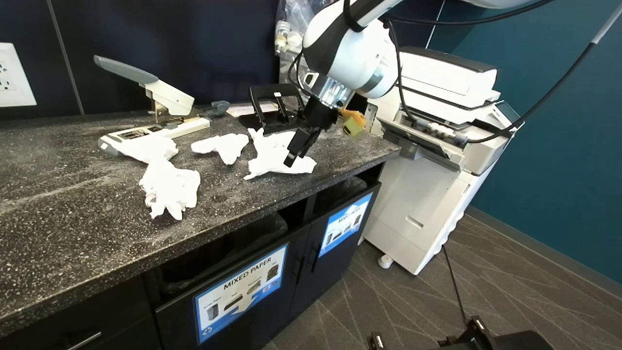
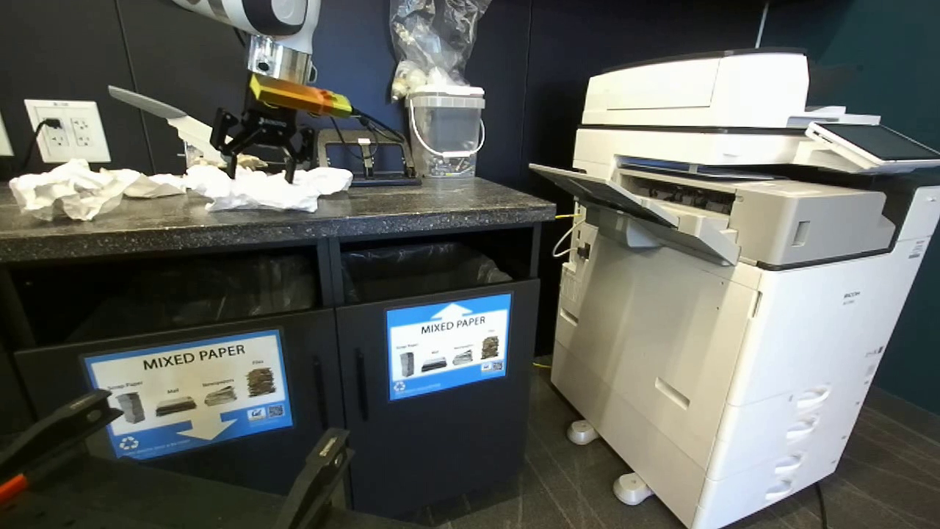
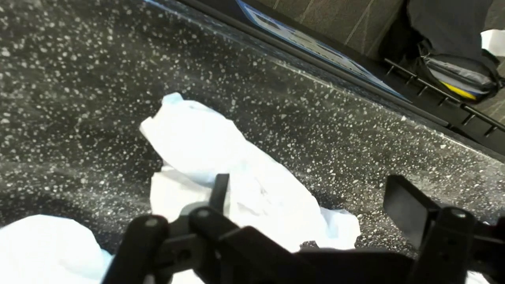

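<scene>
A crumpled white paper (image 1: 277, 156) lies on the dark speckled countertop near its right end. My gripper (image 2: 262, 176) is over it, pointing down with its fingers spread apart. In the wrist view, one finger (image 3: 219, 193) overlaps the paper (image 3: 265, 189), while the other finger (image 3: 409, 208) stands over bare counter beyond the paper's right end. Nothing is clamped between them. Whether a fingertip touches the paper cannot be told. Other crumpled papers lie to the left: a small one (image 1: 224, 146) and a larger heap (image 1: 169, 185).
Behind the papers are a large stapler (image 1: 157, 111), a black hole punch (image 1: 274, 105) and a clear bucket (image 2: 447, 132). The counter's front edge (image 1: 233, 217) runs above two open-topped MIXED PAPER bins (image 2: 423, 269). A printer (image 2: 705, 264) stands at the right.
</scene>
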